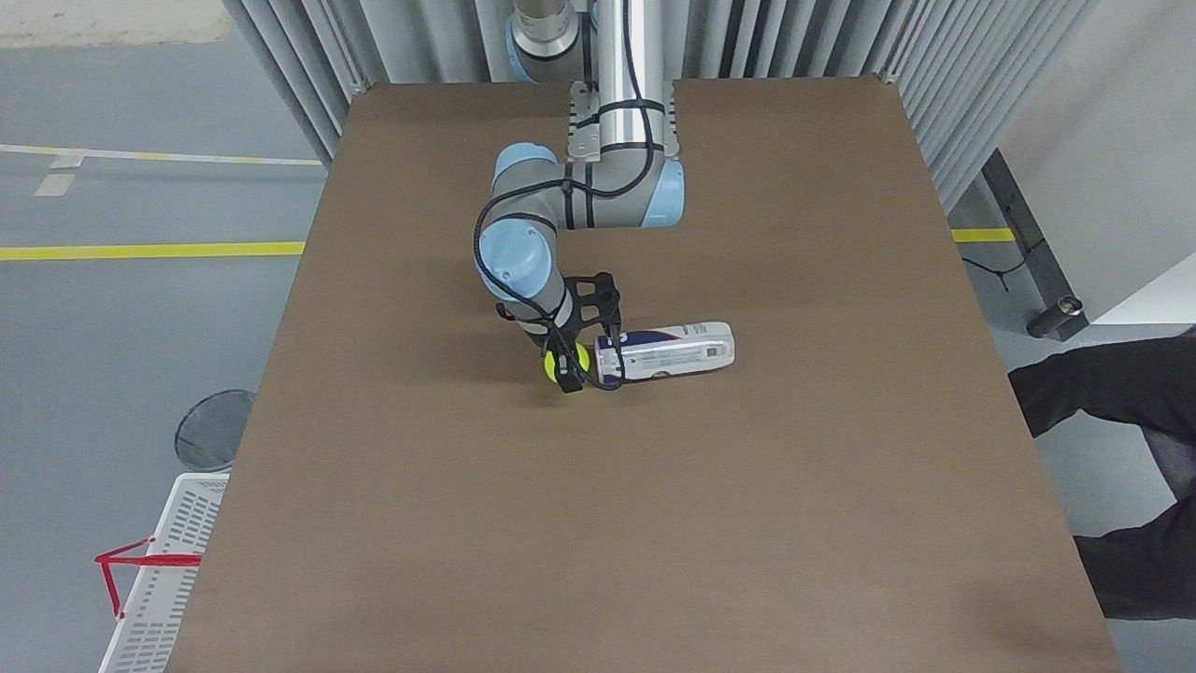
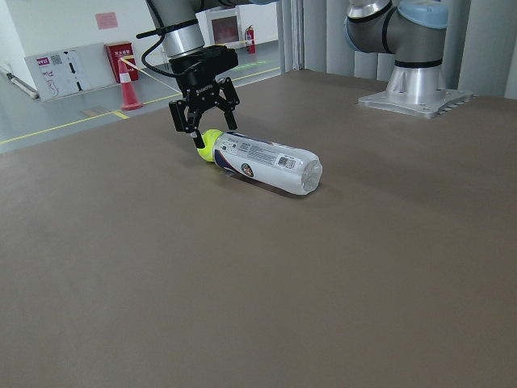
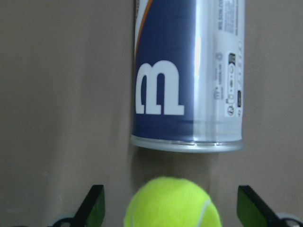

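Observation:
A tennis ball can [image 1: 663, 350] lies on its side on the brown table, its blue-and-silver body [image 3: 188, 75] filling the upper wrist view and its clear end [image 2: 309, 174] at right in the left view. A yellow tennis ball [image 3: 173, 208] sits by its left end, apart from the rim in the wrist view [image 2: 207, 146]. My gripper [image 2: 213, 135] is above and around the ball, fingers open on either side of it in the wrist view [image 3: 170, 201].
The brown table [image 1: 673, 516] is otherwise clear around the can. The robot base [image 2: 412, 101] stands at the back. A white basket [image 1: 168, 606] and a person's dark-clad legs [image 1: 1121, 381] are off the table's sides.

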